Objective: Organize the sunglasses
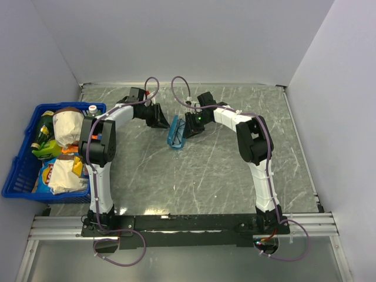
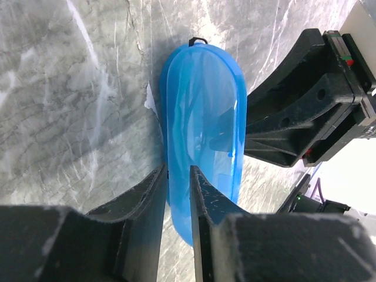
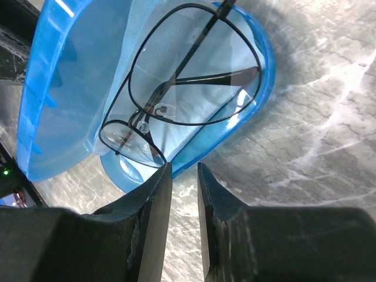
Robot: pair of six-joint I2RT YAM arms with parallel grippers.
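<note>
The blue glasses case [image 1: 171,137] stands partly open near the middle of the table. In the right wrist view, thin black-framed glasses [image 3: 194,79] lie in the case's lower half on a pale blue cloth [image 3: 179,108], and the translucent lid [image 3: 73,94] is swung up at the left. My right gripper is closed down at the case's edge, its rim running between the fingertips. Part open, my left gripper hovers at the lid's outer side; the lid [image 2: 205,111] fills much of that view, and whether the fingers touch it cannot be told.
A blue basket [image 1: 14,176] at the left holds bags, a bottle and other packed goods. The grey table [image 1: 182,182] is bare in front of the case and on the right. Both arms reach in close to each other around the case.
</note>
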